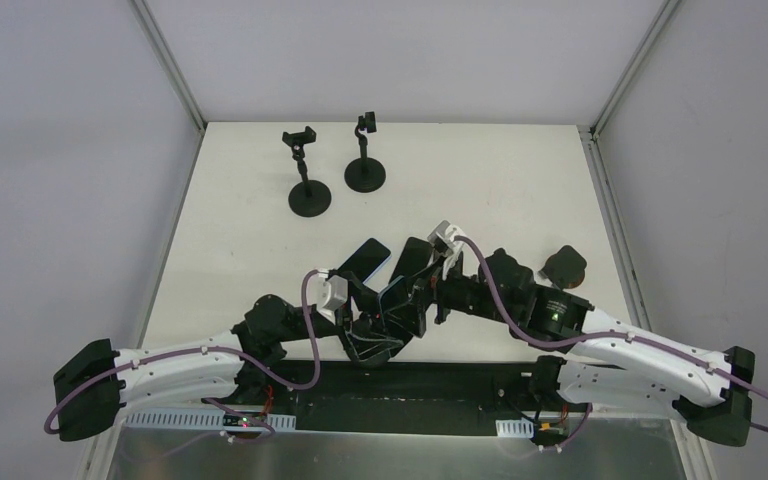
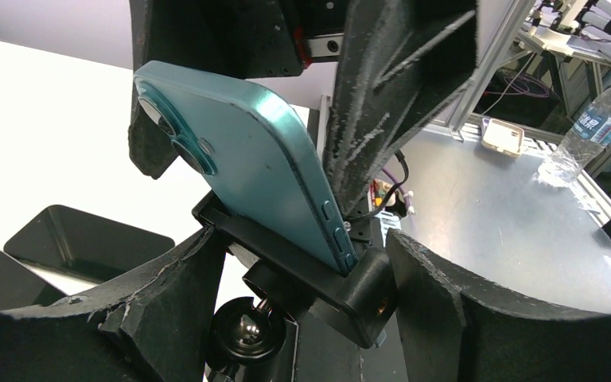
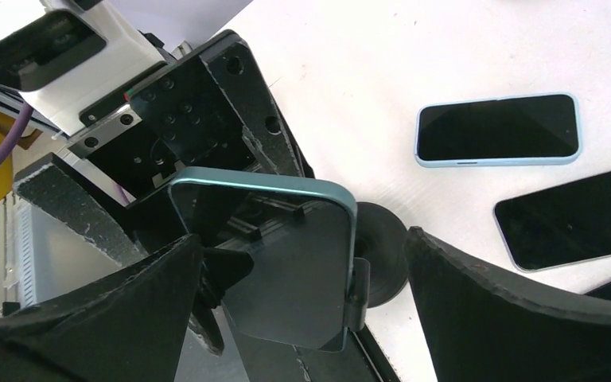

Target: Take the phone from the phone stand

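A teal phone (image 2: 254, 151) rests tilted in a black stand's cradle (image 2: 310, 278), near the table's front edge. My left gripper is around that cradle from below, fingers part apart; contact is unclear. My right gripper stands open, its fingers either side of the phone (image 3: 282, 270), seen from the screen side. In the top view both grippers crowd over this stand and hide much of it.
Loose phones (image 3: 497, 130) (image 3: 573, 219) lie on the white table (image 1: 480, 180) behind the grippers. Two empty stands (image 1: 309, 198) (image 1: 365, 175) stand at the back; another dark round object (image 1: 565, 267) is at the right.
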